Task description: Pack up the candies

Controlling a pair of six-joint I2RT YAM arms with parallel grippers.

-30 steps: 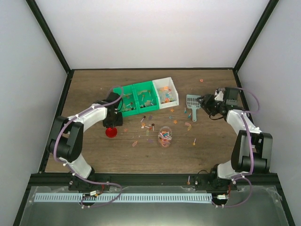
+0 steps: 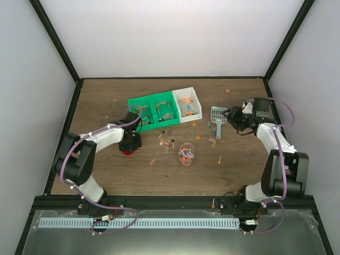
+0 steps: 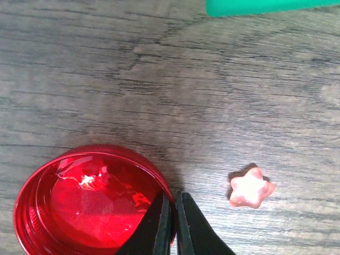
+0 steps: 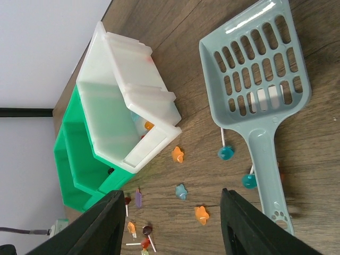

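In the left wrist view, my left gripper is shut on the rim of a red cup (image 3: 95,199), one finger inside it. From above, that cup (image 2: 128,153) is mostly hidden beneath the hand. My right gripper stands apart-fingered beside the grey slotted scoop (image 4: 260,138), nothing between its fingers. A star-shaped pink candy (image 3: 251,188) lies right of the cup. Loose candies such as an orange one (image 4: 201,214) and a blue lollipop (image 4: 226,153) are scattered on the table. A clear jar (image 2: 186,154) holds several candies.
Two green bins (image 2: 150,96) and a white bin (image 2: 199,115) stand joined at the back, with candies inside. Bare table (image 2: 239,170) lies at the front right. Several lollipops and small candies are spread between the bins and the jar.
My left arm has moved slightly forward and right, and its hand now covers most of the red cup seen from above. The right arm looks unmoved.
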